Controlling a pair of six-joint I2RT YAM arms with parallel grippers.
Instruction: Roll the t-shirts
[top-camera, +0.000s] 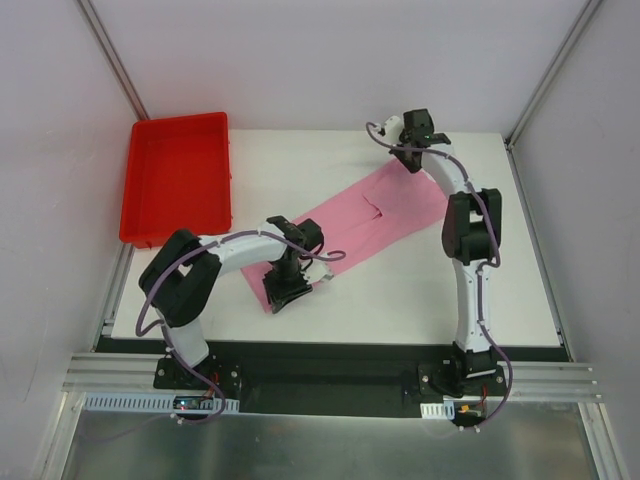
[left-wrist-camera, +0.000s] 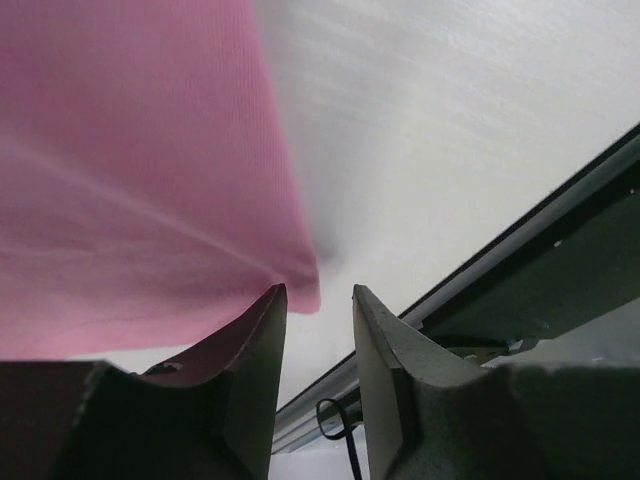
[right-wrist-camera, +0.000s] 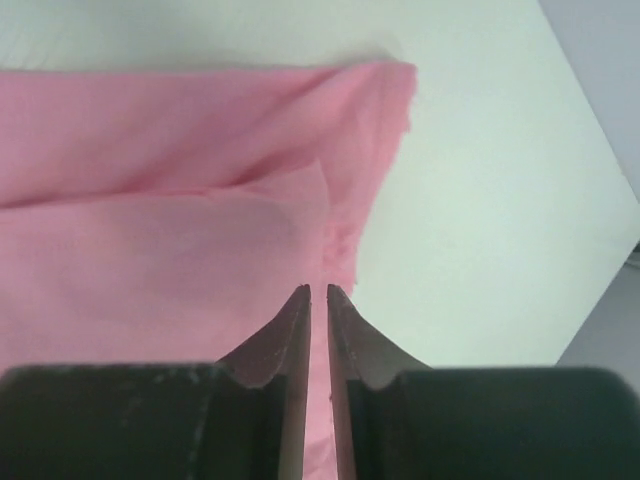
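A pink T-shirt lies flat and folded into a long strip, slanting across the white table from front left to back right. Over its front left end is my left gripper. In the left wrist view the fingers stand apart, with a corner of the shirt just beyond the tips and nothing seen between them. At the back right end, my right gripper is shut above the shirt. Whether a thin fold is pinched between its tips cannot be made out.
An empty red bin stands at the table's back left, beside the left arm. Bare table lies in front of the shirt, and more shows behind it. The front edge has a dark rail.
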